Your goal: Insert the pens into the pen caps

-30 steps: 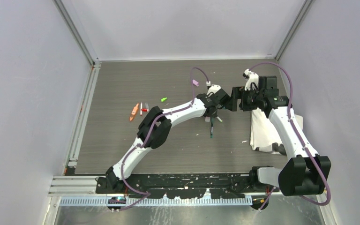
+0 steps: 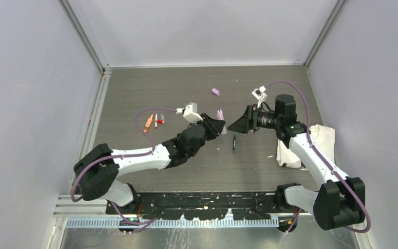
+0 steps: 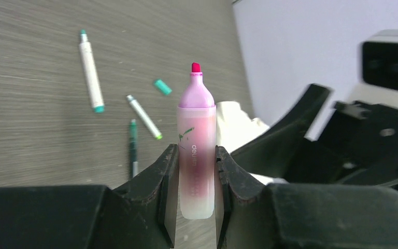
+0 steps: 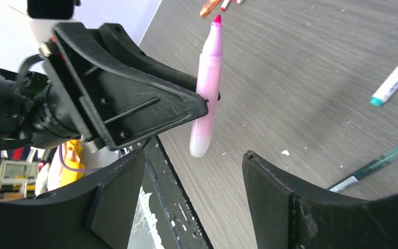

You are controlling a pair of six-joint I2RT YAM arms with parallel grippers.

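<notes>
A pink highlighter (image 3: 197, 150) with its tip bare stands upright in my left gripper (image 2: 223, 127), whose fingers are shut around its barrel. Just right of it in the top view, my right gripper points toward it, fingers parted and nothing between them. From the right wrist view, the pink highlighter (image 4: 207, 83) leans slightly, its tip up. A purple cap (image 2: 215, 92) lies at the back of the table. Loose on the tabletop are a teal-tipped white pen (image 3: 90, 72), a teal cap (image 3: 162, 86), a thin lime-ended pen (image 3: 145, 116) and a dark green pen (image 3: 133, 148).
At the left of the table sit an orange marker (image 2: 148, 123) and a red cap (image 2: 160, 122) among small items. A folded white cloth (image 2: 288, 154) lies at the right, under the right arm. The front middle is mostly clear.
Over the last second my left gripper has drawn back leftward, with the pink highlighter now showing in it. Lately the right gripper has come left and a little higher toward it.
</notes>
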